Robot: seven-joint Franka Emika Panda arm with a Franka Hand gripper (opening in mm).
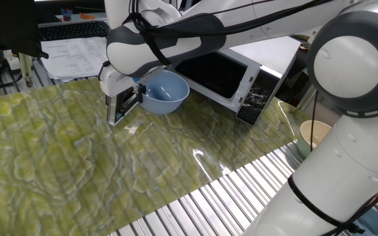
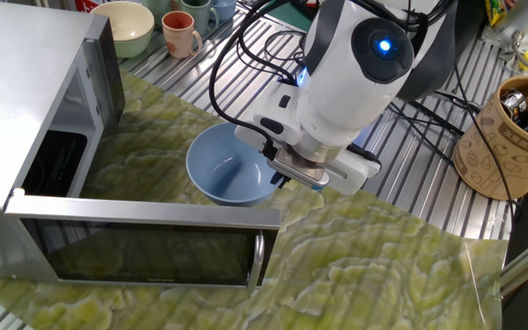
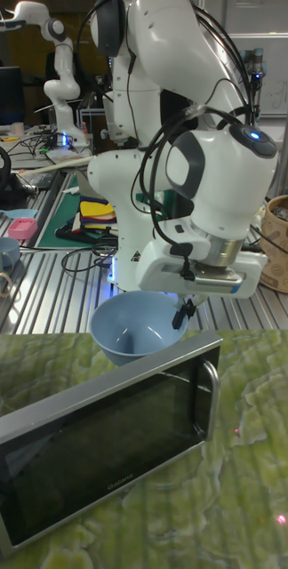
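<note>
A light blue bowl (image 1: 165,92) stands upright on the green marbled mat, and its inside looks empty in the second exterior view. My gripper (image 1: 125,110) points down close beside the bowl, low over the mat. In the third exterior view a dark fingertip (image 3: 179,315) overlaps the bowl's right rim; whether it touches is unclear. The hand hides much of the fingers, so their spacing does not show. Next to the bowl is a white microwave (image 2: 21,82) with its door (image 2: 145,246) swung open, reaching across in front of the bowl.
A cream bowl (image 2: 125,27) and a pink mug (image 2: 181,34) stand behind the mat, near the microwave. A tan pot (image 2: 489,147) of tools is at the far side. The mat (image 1: 64,170) is bare away from the bowl and microwave.
</note>
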